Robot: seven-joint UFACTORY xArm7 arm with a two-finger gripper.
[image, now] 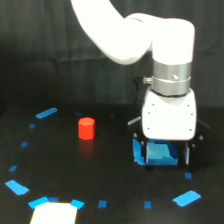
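Observation:
My white gripper (166, 152) points down at the right of the black table, directly above or in front of a blue patch or object (159, 153). Its dark fingers are hard to make out against the table, and whether anything is between them does not show clearly. The hand hides part of the blue thing. Well to the left of the gripper, a red block (86, 128) with a many-sided outline stands apart from it. A pale cream block (54, 213) is cut off by the bottom edge of the view.
Blue tape strips (186, 198) and small blue squares mark the black table (110, 170). The surface between the red block and the gripper is clear. A dark curtain (50, 60) hangs behind.

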